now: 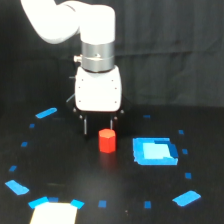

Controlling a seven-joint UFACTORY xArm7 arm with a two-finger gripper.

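Note:
A small red block [107, 142] sits on the black table, near the middle of the view. My gripper [99, 125] hangs just above and behind it in the picture, pointing down. Its two dark fingers are spread apart with nothing visible between them, so it is open. The block's top lies near the level of the fingertips in the image, slightly toward the right finger; whether they touch it I cannot tell.
Right of the block lies a blue-edged square [155, 152] with a pale centre. A cream-coloured piece [53, 213] shows at the bottom left. Blue tape marks dot the table; the surface left of the block is clear.

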